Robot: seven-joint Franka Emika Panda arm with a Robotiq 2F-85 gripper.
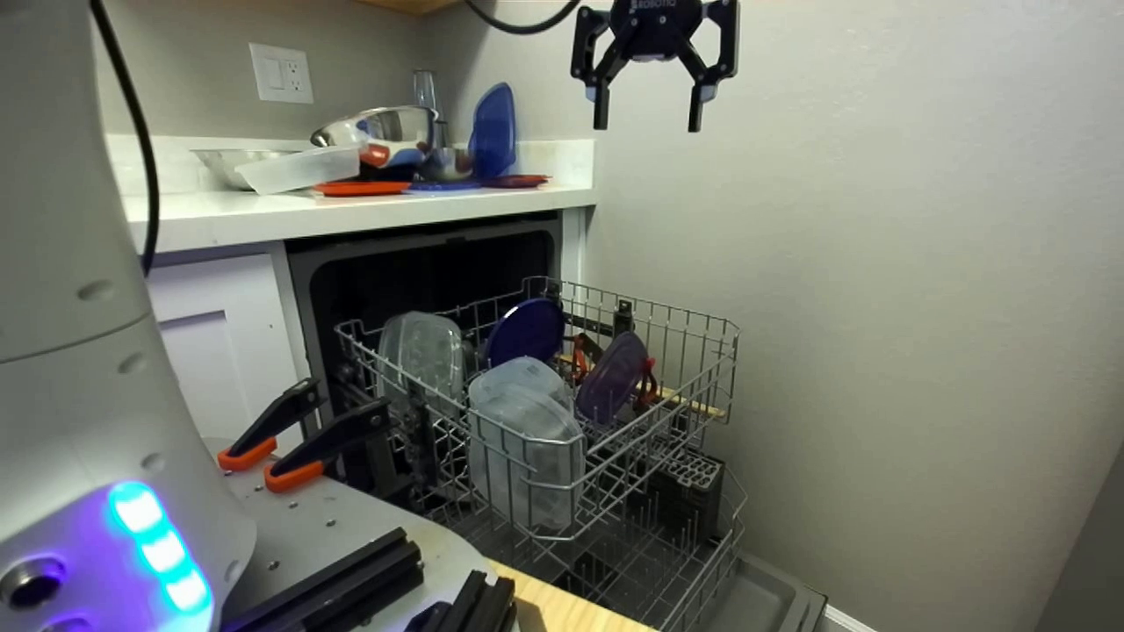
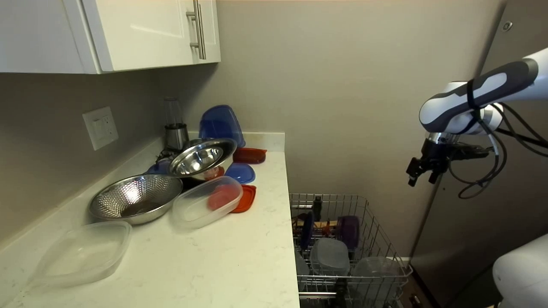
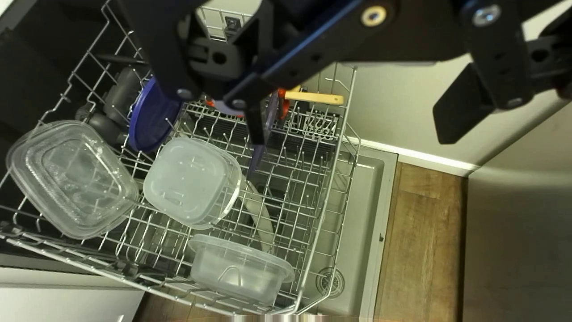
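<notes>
High above the dishwasher rack point(image 1: 727, 363), in front of the bare wall, my gripper point(image 1: 647, 116) hangs open and pointing down, its fingers wide apart with nothing between them. From the wrist view the rack's wires lie well below. In the rack sit a large clear container point(image 3: 75, 180), a frosted square one point(image 3: 187, 182) and another clear tub point(image 3: 238, 271) near the front corner. A dark blue lid point(image 1: 527, 330) and a purple lid point(image 1: 613, 377) stand on edge among the tines. One finger partly hides the purple lid in the wrist view.
On the counter point(image 2: 241, 262) lie a colander point(image 2: 136, 197), steel bowls point(image 2: 203, 158), two clear containers and several red and blue lids. A wooden-handled utensil point(image 3: 316, 97) lies in the rack. Bare wall flanks the gripper; an upper cabinet point(image 2: 149, 31) overhangs the counter.
</notes>
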